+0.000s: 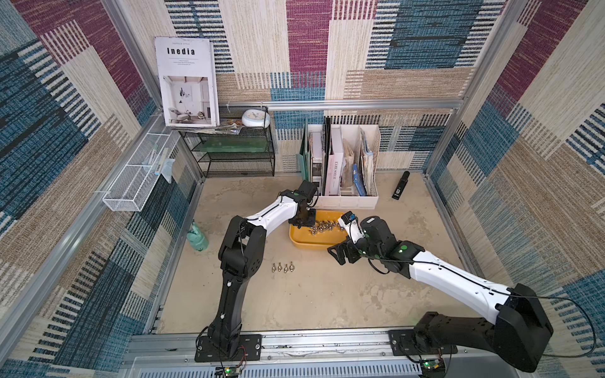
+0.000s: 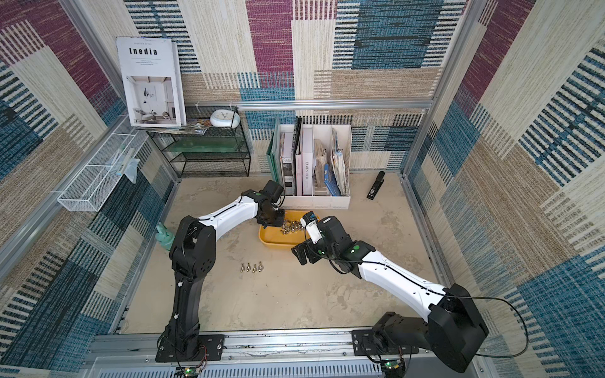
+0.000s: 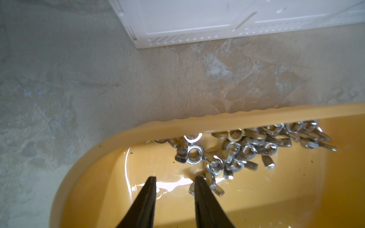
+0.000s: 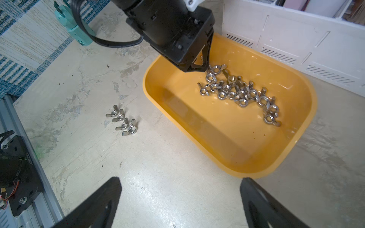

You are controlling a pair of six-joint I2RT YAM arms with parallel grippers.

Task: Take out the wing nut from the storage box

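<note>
The yellow storage box (image 4: pixel 182 119) stands on the table with a heap of silvery wing nuts (image 4: pixel 243 91) along its back side. Over the box's left end hangs my left gripper, its two fingers parted. A wing nut (image 3: pixel 207 182) lies close to the tip of its right finger; nothing is seen held. On the bare table left of the box, several wing nuts (image 4: pixel 123 121) sit in a short row. My right gripper is wide open and empty, near the box's front right corner in the top left view.
Right behind the box stands a white file holder (image 1: pixel 346 201) full of folders. A black device (image 1: pixel 400 185) lies at the back right, and a green bottle (image 1: pixel 196 237) is at the left edge. The table's front middle is clear.
</note>
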